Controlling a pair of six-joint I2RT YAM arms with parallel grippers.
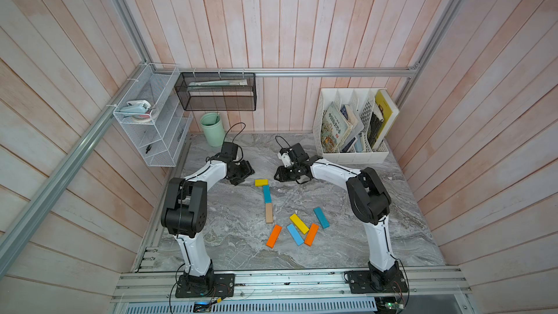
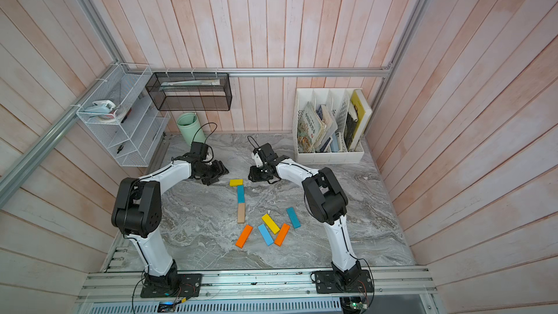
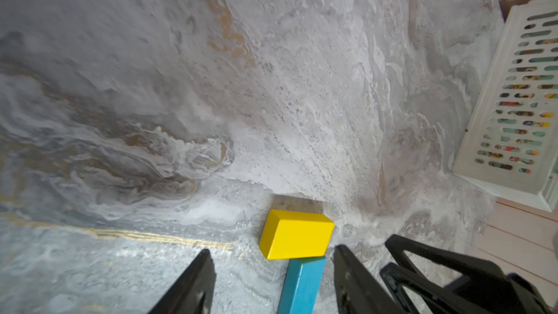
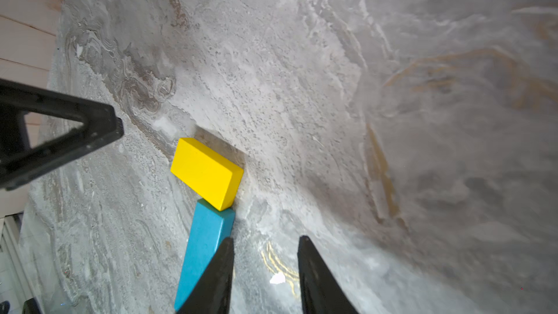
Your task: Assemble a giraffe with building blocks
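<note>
A short yellow block (image 3: 299, 235) lies crosswise at the far end of a teal block (image 4: 203, 247). A tan block (image 1: 269, 213) continues that line toward the table's front. To the yellow block's left, my left gripper (image 1: 242, 172) hangs over the table with its fingers (image 3: 197, 285) apart and nothing between them. On the other side, my right gripper (image 1: 281, 174) stands clear of the row, its fingers (image 4: 218, 279) parted and empty. Each gripper's tip also enters the edge of the other arm's wrist view.
Toward the front lie two orange blocks (image 1: 273, 236), a light blue block (image 1: 295, 235), a long yellow block (image 1: 299, 224) and another teal block (image 1: 320, 217). A green cup (image 1: 213, 130) and a white file rack (image 1: 354, 157) stand at the back.
</note>
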